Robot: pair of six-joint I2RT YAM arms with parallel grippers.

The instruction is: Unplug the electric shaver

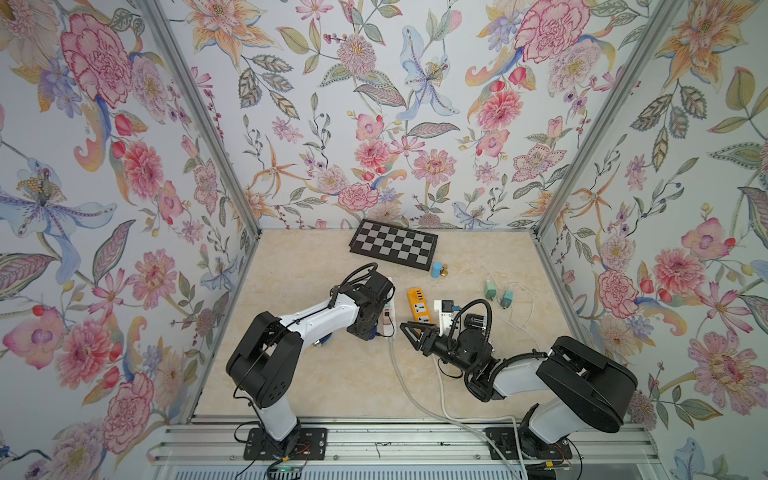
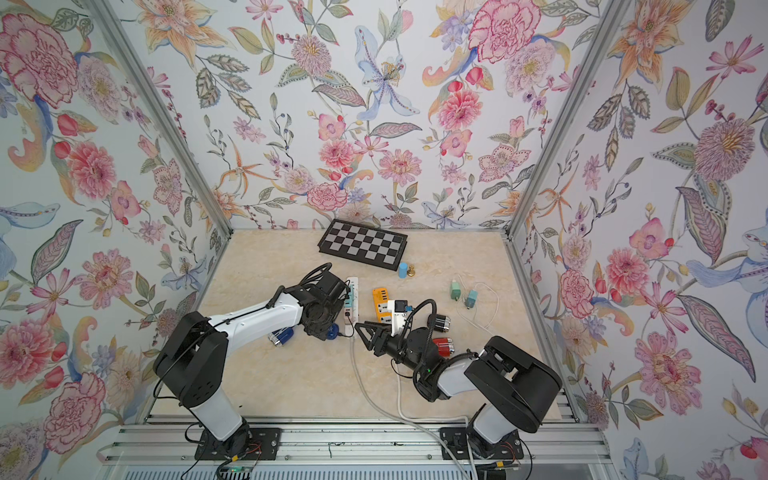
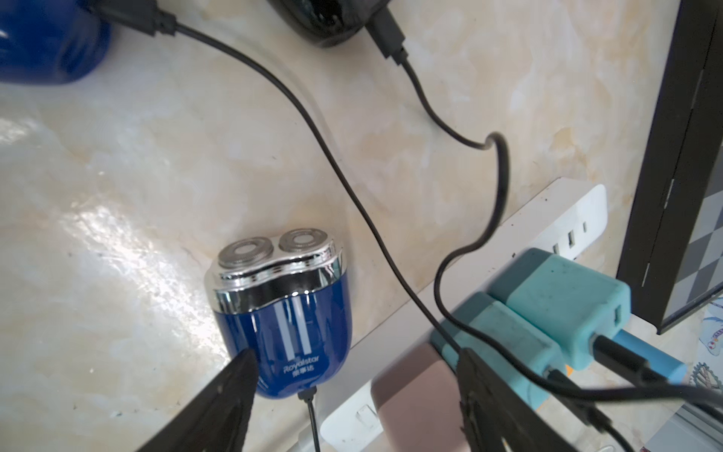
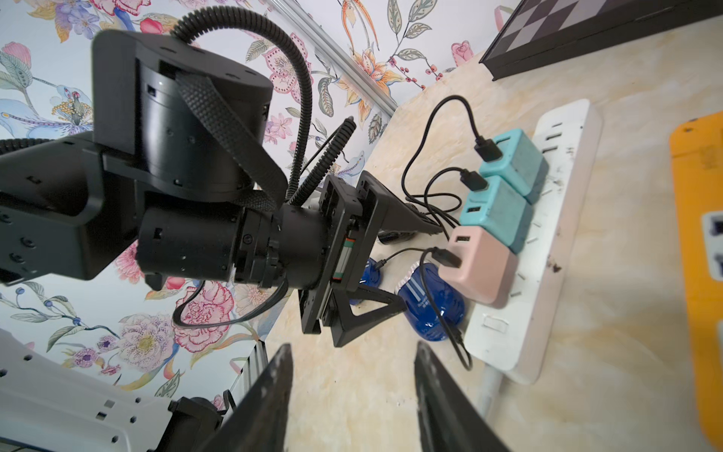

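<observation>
In the left wrist view a blue shaver with a silver two-disc head lies against the white power strip, a black cable at its base. My left gripper hovers over it, fingers part open, nothing visibly held. A pink adapter sits on the strip with a black cable plugged into it, beside two teal adapters. Another blue shaver and a black device have cables attached. My right gripper is open and empty, to the right of the strip.
A yellow power strip lies between the white strip and my right arm. The checkered board is at the back. Green and teal adapters lie at the right. The front middle of the table is mostly clear, crossed by a cord.
</observation>
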